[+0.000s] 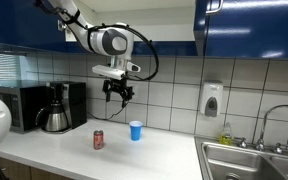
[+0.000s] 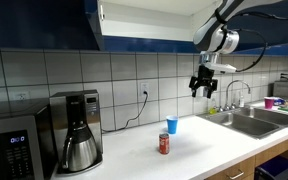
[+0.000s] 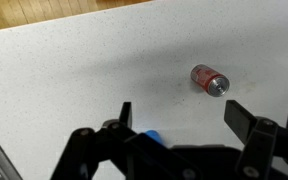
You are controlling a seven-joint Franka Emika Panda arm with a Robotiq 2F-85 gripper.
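Note:
A small red can (image 1: 98, 139) stands upright on the white counter, to the left of a blue cup (image 1: 135, 130). From above, in the wrist view, the can (image 3: 210, 80) shows right of centre with its silver top. The cup (image 3: 154, 135) is mostly hidden behind my gripper there. High over the counter, well clear of both, the gripper (image 1: 118, 96) points down. Its two dark fingers stand wide apart with nothing between them.
A coffee maker (image 2: 77, 135) and a microwave (image 2: 16, 150) occupy one end of the counter. Toward the other end lies the sink (image 1: 239, 161), with a soap bottle (image 1: 226, 134) behind it. Bare counter (image 1: 149, 158) surrounds the can and cup.

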